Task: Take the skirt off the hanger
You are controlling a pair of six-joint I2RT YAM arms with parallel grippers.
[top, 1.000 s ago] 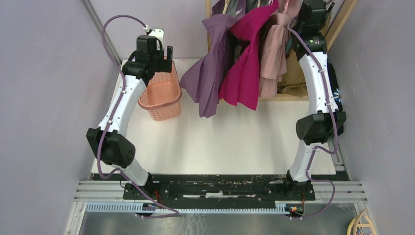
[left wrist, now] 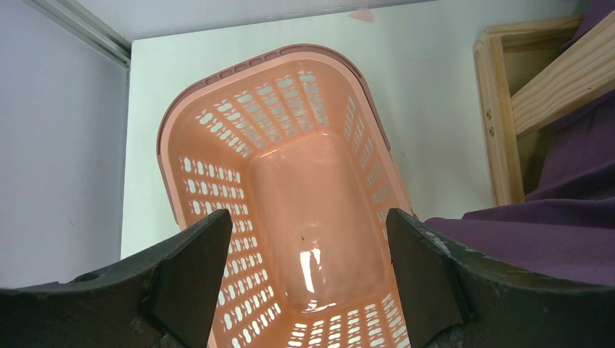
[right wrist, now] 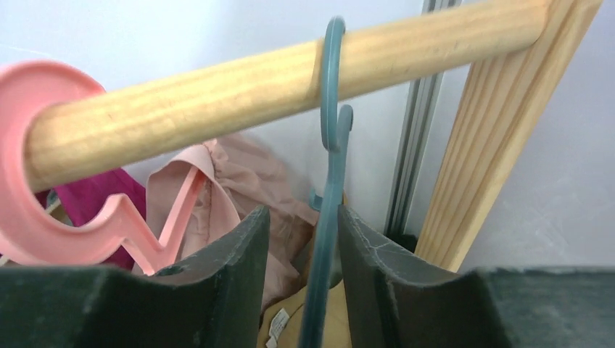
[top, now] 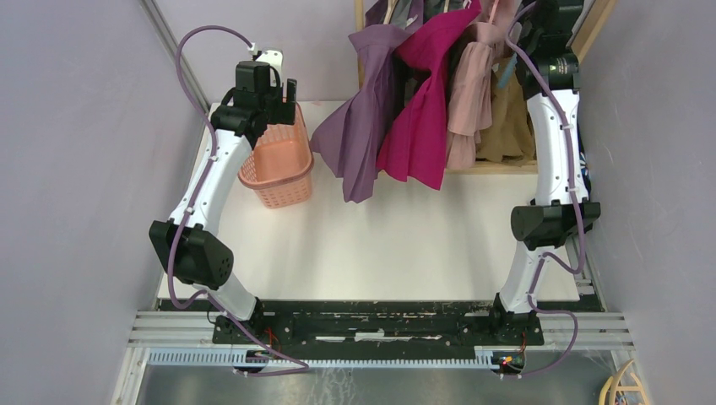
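Note:
A blue hanger (right wrist: 336, 174) hooks over the wooden rail (right wrist: 217, 94) in the right wrist view. Its stem passes between the fingers of my right gripper, which are part open, with a gap on the stem's left side. Below it shows a khaki garment (right wrist: 294, 312) with a white label, seen from above as khaki cloth (top: 509, 122) at the rack's right; whether this is a skirt I cannot tell. My left gripper stands open and empty above the orange basket (left wrist: 319, 181).
A pink hanger (right wrist: 54, 239) is on the rail left of my right gripper. Purple (top: 359, 110), magenta (top: 431, 101) and pink (top: 473, 93) garments hang along the rack. A wooden post (right wrist: 500, 145) closes the right side. The white table (top: 380, 245) is clear in front.
My right arm has shifted a little to the right at the rack, and more of the khaki cloth and blue hanger shows beside it. The left arm and the basket are unmoved.

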